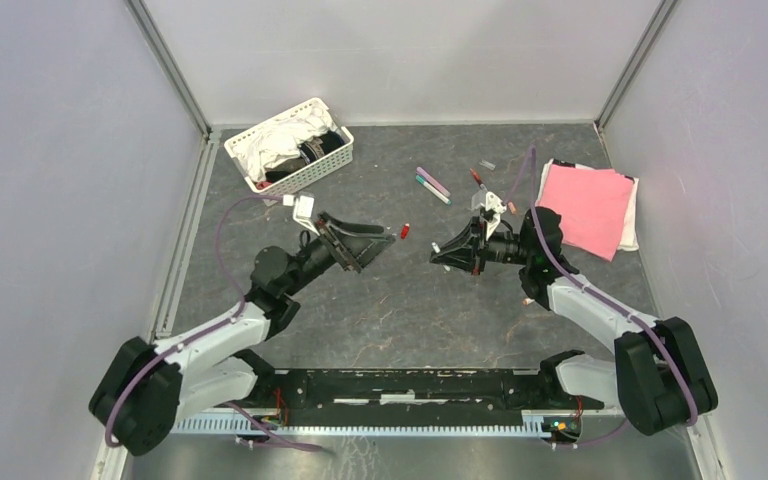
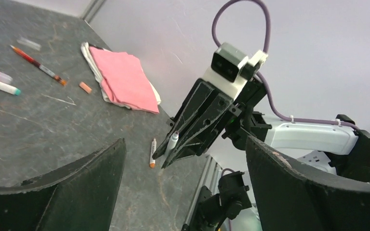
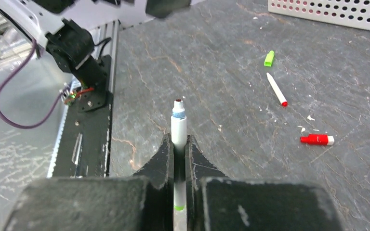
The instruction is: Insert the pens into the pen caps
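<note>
My right gripper (image 1: 440,252) is shut on a white pen (image 3: 178,130), held upright; it shows a green band low between the fingers. My left gripper (image 1: 365,245) stands open, left of it, with nothing seen between its fingers. On the table lie a red cap (image 3: 316,139), a white pen with red end (image 3: 276,89), a green cap (image 3: 269,58), purple (image 1: 432,180) and teal-ended (image 1: 433,190) pens, an orange-red pen (image 2: 38,65), a small orange cap (image 2: 85,87), a clear piece (image 2: 29,44) and an orange-ended pen (image 2: 152,153).
A white basket (image 1: 237,152) with cloths stands at the back left. Folded pink and white cloths (image 1: 580,205) lie at the right. The middle front of the table is mostly clear.
</note>
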